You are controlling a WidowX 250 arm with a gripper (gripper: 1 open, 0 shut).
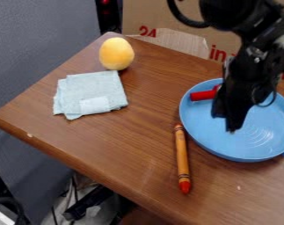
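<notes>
My black gripper (232, 110) hangs over the blue plate (236, 141) at the right, just in front of a red cylindrical object (203, 94) that lies on the plate and is partly hidden behind it. Whether the gripper is open or shut does not show clearly. An orange crayon (182, 158) lies on the table beside the plate's left side. A yellow egg-shaped object (117, 54) stands at the back left, and a folded pale cloth (88, 92) lies below it.
A cardboard box (162, 18) is behind the wooden table (97, 149). The table's left edge runs diagonally to the front. Bare wood lies between cloth and crayon and at the front.
</notes>
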